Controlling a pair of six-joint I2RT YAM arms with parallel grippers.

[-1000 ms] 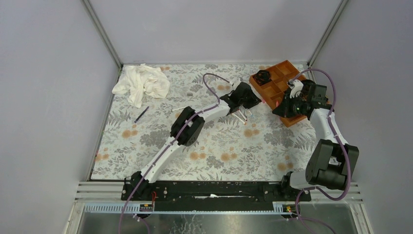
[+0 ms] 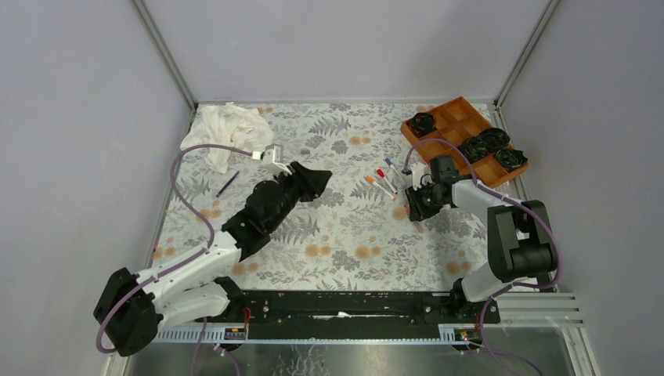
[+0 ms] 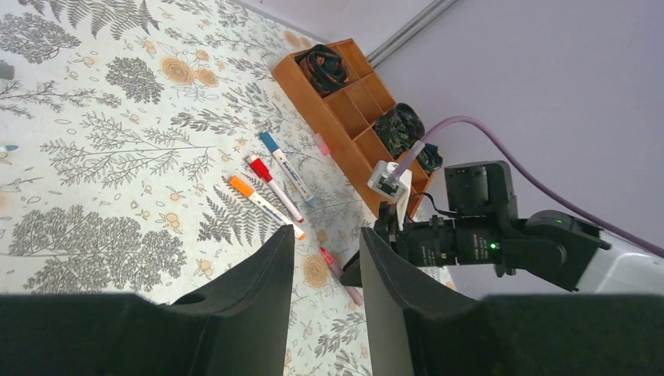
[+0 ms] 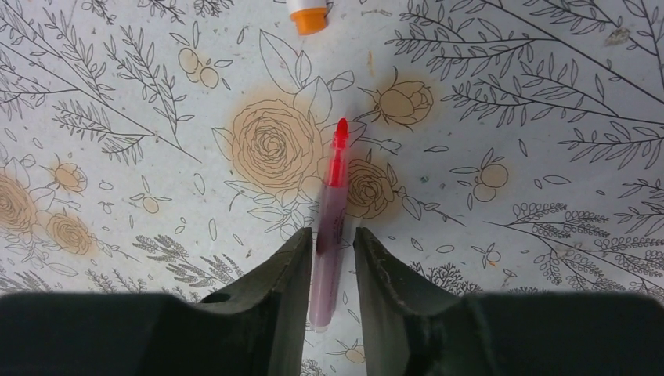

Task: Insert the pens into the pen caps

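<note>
My right gripper hangs over a red uncapped pen (image 4: 330, 215), its part-open fingers either side of the barrel's lower half. My left gripper is raised over the table's left-middle, part open with nothing visible between its fingers. In the left wrist view lie an orange pen (image 3: 268, 207), a red-capped pen (image 3: 276, 188) and a blue pen (image 3: 288, 168), side by side, with a pink cap (image 3: 321, 144) near the organizer. A dark pen (image 2: 228, 184) lies at the top view's left.
A wooden compartment organizer (image 2: 455, 125) with dark coiled items stands at back right. A white cloth (image 2: 225, 134) lies at back left. The front middle of the table (image 2: 348, 251) is clear.
My left gripper has swept back toward the left and front from near the organizer. My right gripper has come from over the organizer, bringing the red pen down to the table with it.
</note>
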